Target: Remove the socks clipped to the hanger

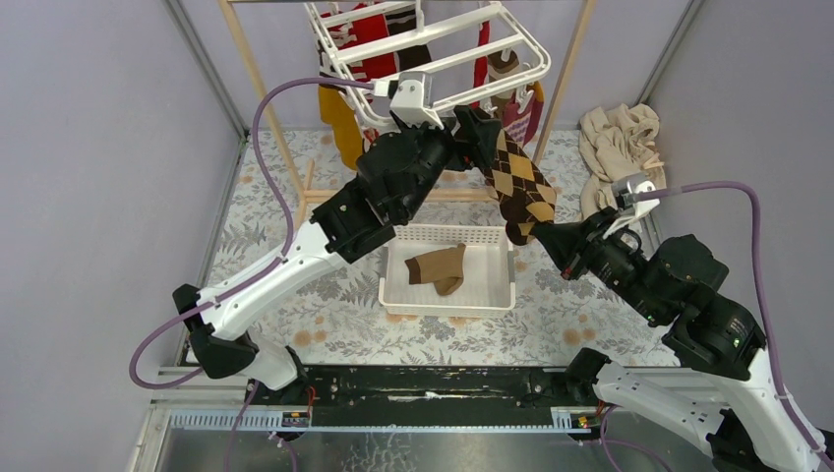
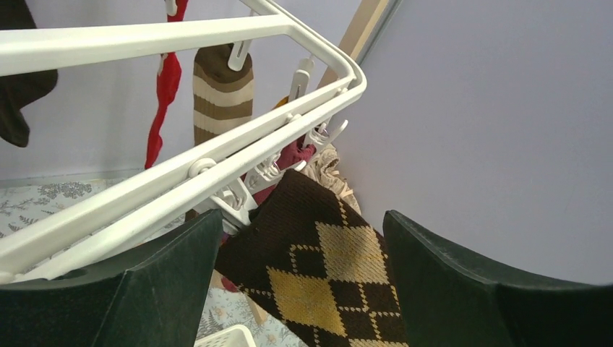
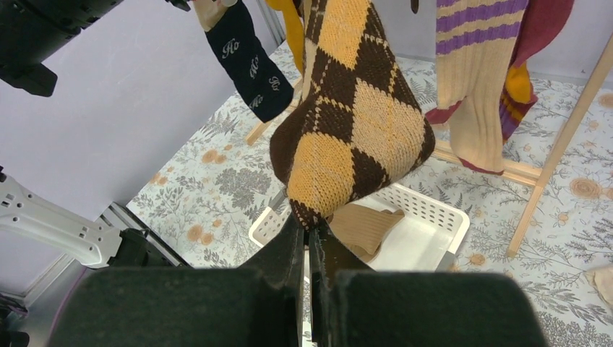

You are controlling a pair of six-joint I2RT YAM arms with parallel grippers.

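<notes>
A brown-and-tan argyle sock (image 1: 523, 182) stretches from the white hanger (image 1: 418, 36) down to my right gripper, which is shut on its toe end. In the left wrist view, the sock's dark cuff (image 2: 296, 199) meets a white clip (image 2: 233, 201) on the hanger's near bar; whether the clip still bites is hard to tell. Spread around the sock near this clip, my left gripper is open, one finger (image 2: 170, 278) on each side and the fabric loose between. Other socks hang behind, including a striped sock (image 2: 223, 94) and a purple-banded sock (image 3: 477, 79).
Below the hanger stands a white basket (image 1: 447, 310) with a brown sock (image 1: 439, 269) inside. A wooden frame (image 1: 563, 79) supports the hanger. At the right lies a beige cloth pile (image 1: 620, 147). Patterned floor in front of the basket is free.
</notes>
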